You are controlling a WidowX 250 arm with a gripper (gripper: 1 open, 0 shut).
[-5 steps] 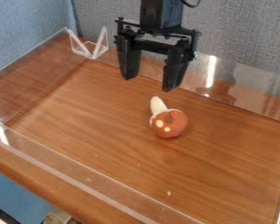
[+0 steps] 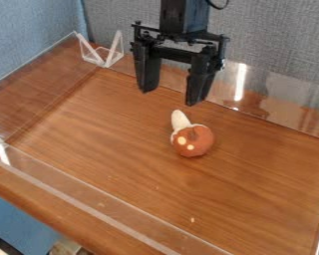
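Observation:
My black gripper [image 2: 173,82] hangs high over the back middle of the wooden table, its two fingers wide apart with nothing between them. Below it and slightly to the right, a small toy mushroom [image 2: 191,139] lies on its side, with an orange-red, pale-spotted cap toward the front and a pale stem toward the back. The gripper does not touch it.
The wooden tabletop [image 2: 116,164] has clear space around the mushroom. Transparent low walls run along its edges. A white wire-like stand [image 2: 103,50] is at the back left corner, and grey textured panels stand behind.

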